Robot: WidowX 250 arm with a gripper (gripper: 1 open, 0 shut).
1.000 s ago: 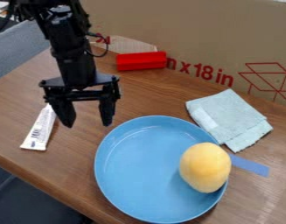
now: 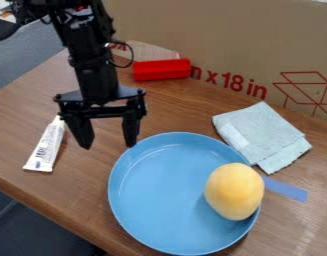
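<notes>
My gripper point(image 2: 108, 130) hangs open above the wooden table, left of a light blue plate, with nothing between its fingers. A white tube point(image 2: 44, 147) lies on the table just left of and below the gripper. The blue plate point(image 2: 152, 204) holds a yellow, rounded object point(image 2: 234, 190) on its right side. A folded pale cloth point(image 2: 261, 135) lies behind the plate to the right. A red block point(image 2: 162, 69) sits at the back, by the cardboard.
A cardboard wall point(image 2: 250, 45) closes off the back. A strip of blue tape point(image 2: 286, 188) lies right of the plate. The table point(image 2: 179, 110) is bare between the red block and the plate. The table's edge runs along the lower left.
My gripper moved right and slightly down. The objects on the table have not moved.
</notes>
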